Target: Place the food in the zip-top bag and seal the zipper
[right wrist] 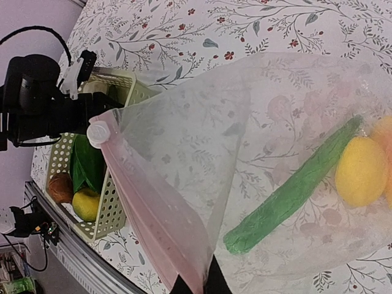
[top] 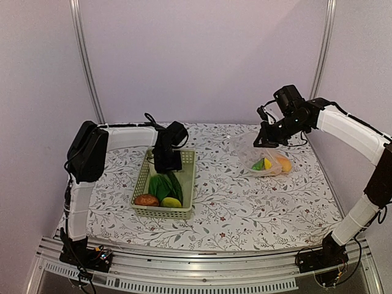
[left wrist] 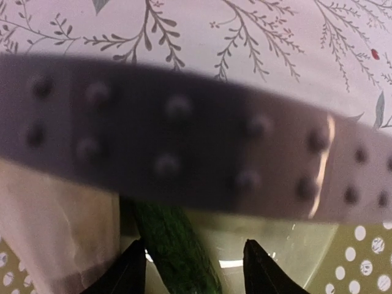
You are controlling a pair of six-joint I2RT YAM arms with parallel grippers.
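Observation:
The left gripper [top: 169,169] is low in the basket [top: 192,184]. In the left wrist view its fingertips [left wrist: 130,272] stand apart, with a dark green cucumber [left wrist: 174,251] between them and a gap on the right side. A pale stalk [left wrist: 61,226] lies to the left, apparently of the leafy green [top: 160,187]. My right gripper is shut on the pink zipper edge of the clear bag [right wrist: 177,141], holding it raised. Inside the bag show a long green vegetable [right wrist: 294,190], a yellow fruit [right wrist: 361,171] and an orange item [right wrist: 384,138].
At the basket's near end lie a brown item [top: 147,199] and a yellow-green fruit [top: 171,202]. A white slider [right wrist: 98,133] sits at the zipper's far end. A blurred dark band [left wrist: 184,135] crosses the left wrist view. The table [top: 214,208] between basket and bag is bare.

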